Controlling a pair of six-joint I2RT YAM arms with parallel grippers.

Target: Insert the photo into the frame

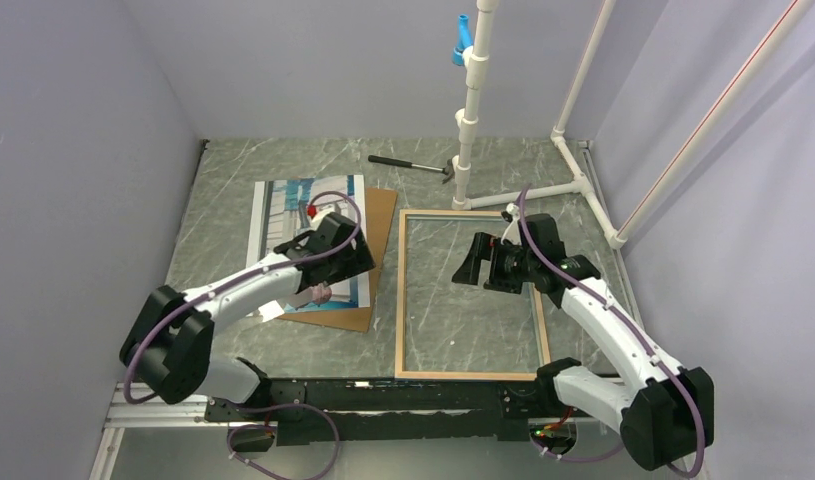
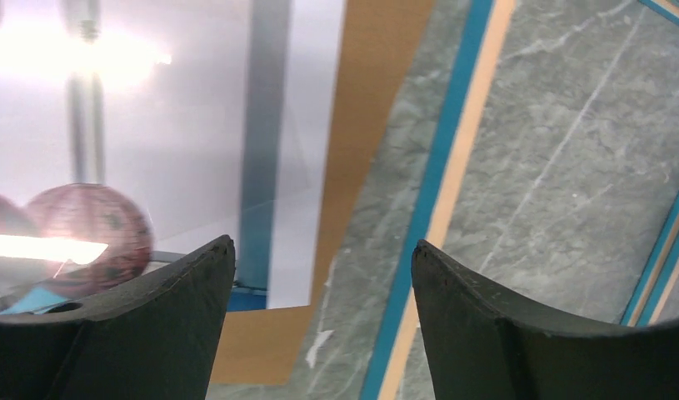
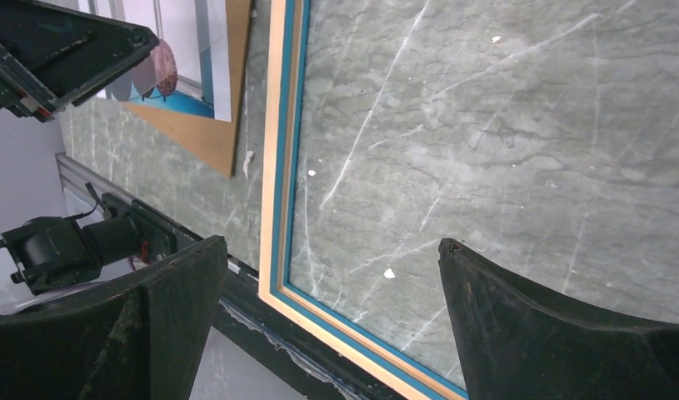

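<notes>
The photo (image 1: 273,225), a glossy print with a white border, lies flat on a brown backing board (image 1: 380,225) at the left of the table. To its right is the empty wooden frame (image 1: 401,300), with blue inner edging in the wrist views. My left gripper (image 1: 368,262) hovers over the photo's right side, its fingers apart; in the left wrist view, the photo's corner (image 2: 290,275) shows beyond the gap between its fingers. Over the frame's interior, my right gripper (image 1: 470,268) hangs open, holding nothing.
A hammer (image 1: 408,163) lies at the back of the table. White pipes (image 1: 466,130) rise behind the frame and run along the right side (image 1: 593,205). The tabletop inside the frame is bare apart from small specks.
</notes>
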